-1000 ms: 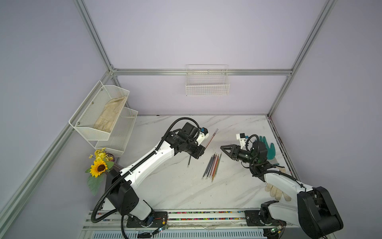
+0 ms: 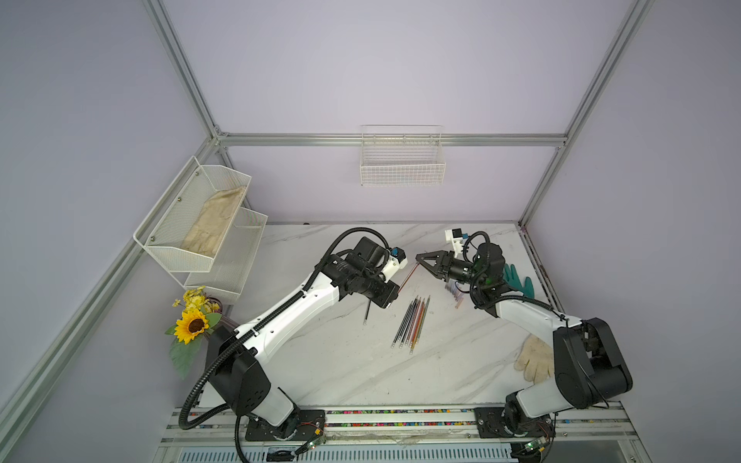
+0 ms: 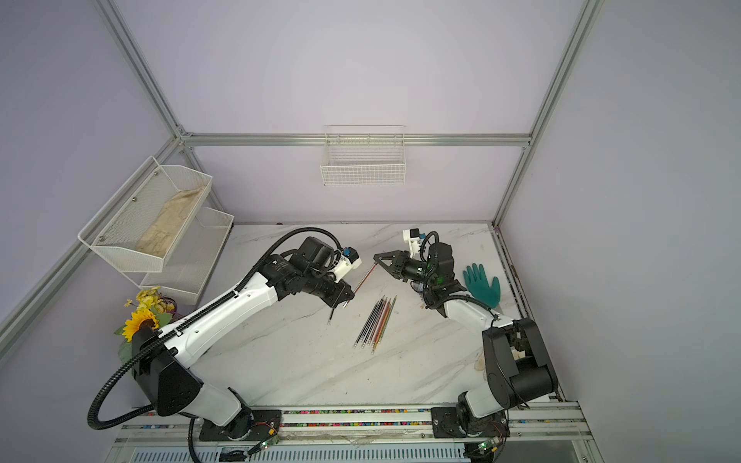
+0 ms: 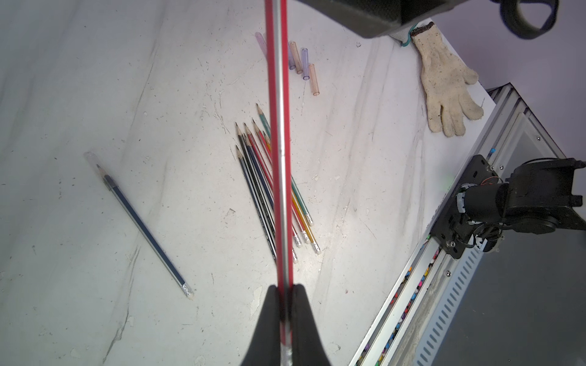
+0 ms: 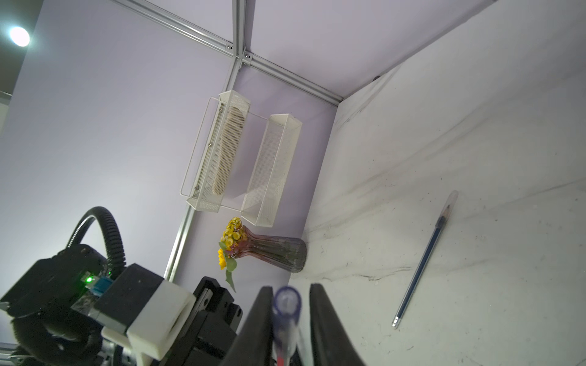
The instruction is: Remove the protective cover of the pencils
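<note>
A red pencil stands between the fingers of my left gripper, which is shut on it near its eraser end. The pencil slants up and right toward my right gripper. In the right wrist view, a clear purplish cap on its tip lies between the parted fingers of the right gripper, with a gap beside the right-hand finger. A dark blue pencil with a clear cap over its point lies alone on the table. Several uncovered pencils lie together in the middle.
Several loose clear caps lie beyond the pencil group, partly hidden by the right arm. A beige glove and a green glove rest at the right. A flower vase stands at the left. The front of the table is clear.
My right gripper has moved up and left, from above the table's right side to the capped tip of the red pencil. The left arm and its pencil look unmoved.
</note>
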